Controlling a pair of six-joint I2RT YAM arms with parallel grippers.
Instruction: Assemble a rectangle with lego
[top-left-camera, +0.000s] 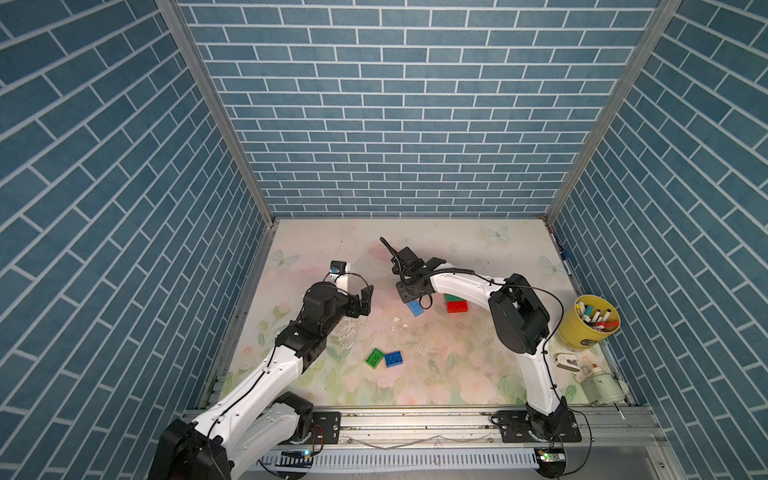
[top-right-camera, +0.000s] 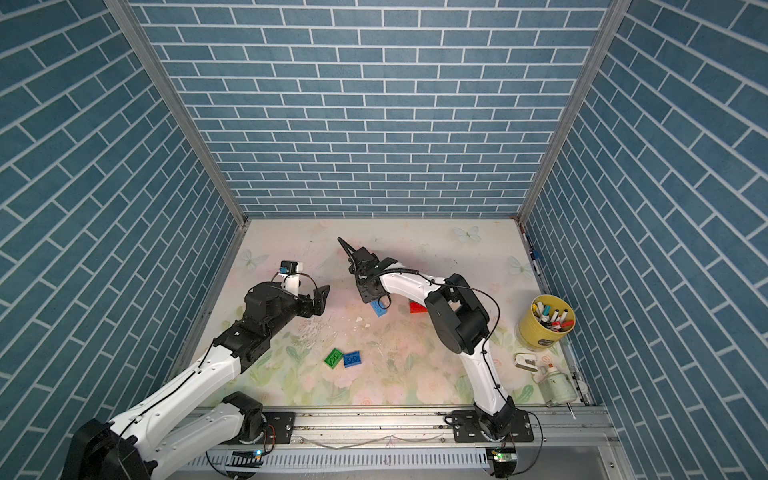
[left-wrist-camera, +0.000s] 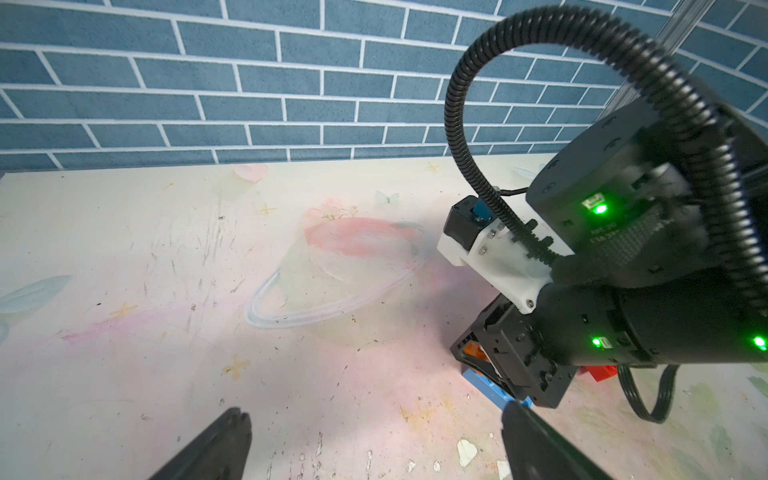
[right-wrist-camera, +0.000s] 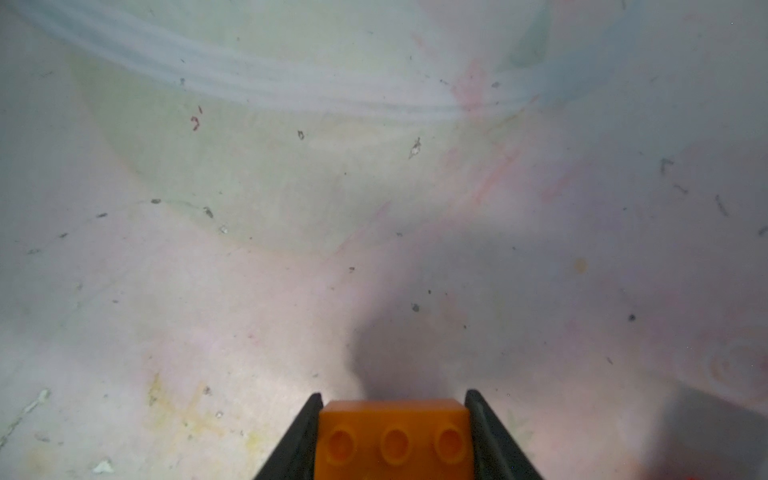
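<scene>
My right gripper is shut on an orange brick (right-wrist-camera: 394, 441), with a row of studs facing the right wrist view. The left wrist view shows that orange brick (left-wrist-camera: 477, 351) between the right fingers, over a light blue brick (left-wrist-camera: 494, 389) on the table. Whether the two bricks touch cannot be seen. My left gripper stands open and empty, left of the right arm. A red brick (top-left-camera: 457, 306) and a green brick (top-left-camera: 453, 298) lie right of the light blue one. Nearer the front edge lie another green brick (top-left-camera: 375, 357) and a dark blue brick (top-left-camera: 393, 359).
A yellow bucket (top-left-camera: 582, 332) of markers stands at the right edge, with a small white object (top-left-camera: 567, 362) and a pale canister (top-left-camera: 601, 385) in front of it. White flakes (left-wrist-camera: 466, 452) lie near the light blue brick. The back of the table is clear.
</scene>
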